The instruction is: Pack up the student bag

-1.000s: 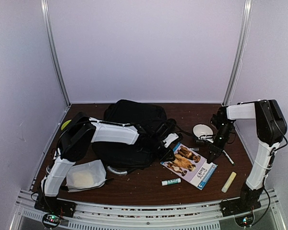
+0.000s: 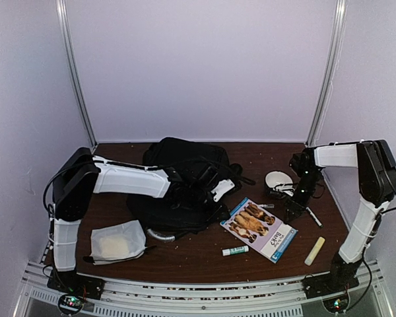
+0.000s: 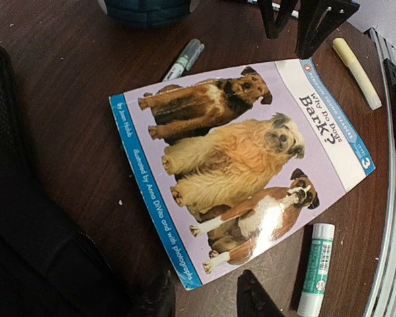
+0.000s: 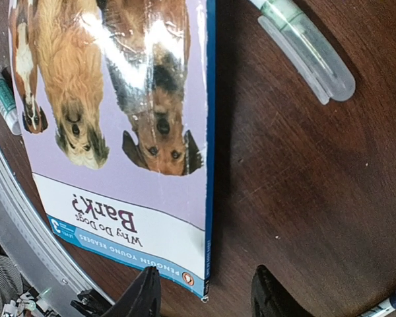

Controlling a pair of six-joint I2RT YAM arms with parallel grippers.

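A picture book (image 2: 259, 229) with dogs on its cover lies flat on the table, right of the black bag (image 2: 171, 191). In the left wrist view the whole book (image 3: 237, 172) shows, with my left gripper part open near its blue spine corner and nothing between the fingers. From above, that gripper (image 2: 221, 214) is over the bag's right side. My right gripper stands open by the book's (image 4: 129, 198) title-end corner, which reaches into the gap between its fingers in view; contact cannot be told.
A glue stick (image 2: 235, 251) lies in front of the book, a pale yellow marker (image 2: 315, 251) to its right. Beyond the book are a capped marker (image 3: 185, 59) and a round container (image 2: 278, 179). A whitish pouch (image 2: 117, 242) rests at front left.
My left arm has drawn back to the left, its gripper moving away from the book. The right arm has shifted only slightly; the book appears unmoved.
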